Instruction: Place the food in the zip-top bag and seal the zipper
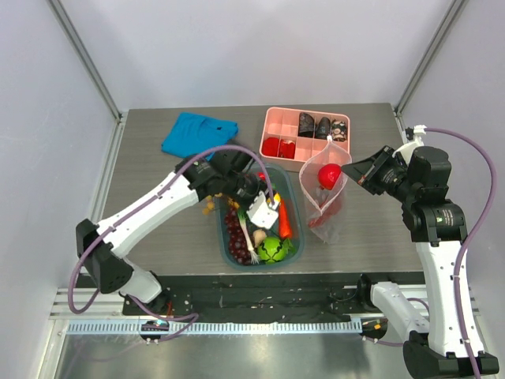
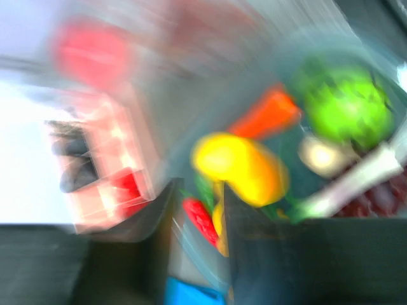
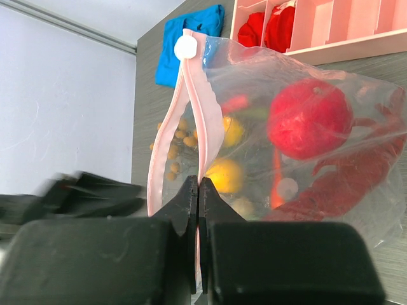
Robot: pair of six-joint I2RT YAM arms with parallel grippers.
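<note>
My right gripper is shut on the pink zipper edge of the clear zip top bag (image 3: pixel 238 82), which stands propped up holding a red round food (image 3: pixel 310 117) and a reddish long item. My left gripper hangs over the teal bin (image 1: pixel 223 254) of food; its view is blurred and its opening is hard to judge. The bin holds a carrot (image 1: pixel 284 223), a green watermelon-like ball (image 1: pixel 273 249), grapes (image 1: pixel 237 245), a leek, a yellow pepper (image 2: pixel 238 168) and other items.
A pink divided box (image 1: pixel 280 118) with red and dark items stands at the back. A folded blue cloth (image 1: pixel 193 138) lies back left. Table space is clear at the left and front right.
</note>
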